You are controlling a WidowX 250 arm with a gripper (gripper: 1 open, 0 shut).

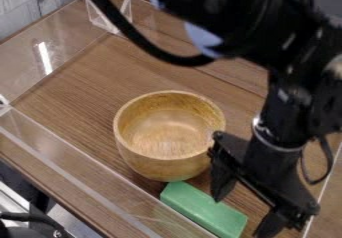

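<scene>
My black gripper point(247, 184) is low on the right, open, its fingers on either side of the right part of a green block point(199, 204) at the bottom of the view. It hangs over that block; whether it touches cannot be told. A tan wooden bowl point(154, 132) stands just behind the block, left of the gripper.
The wooden table point(74, 92) is clear to the left and behind the bowl. Clear panels edge it at the left, with a clear bracket point(110, 12) at the upper left. Cables hang at the lower left.
</scene>
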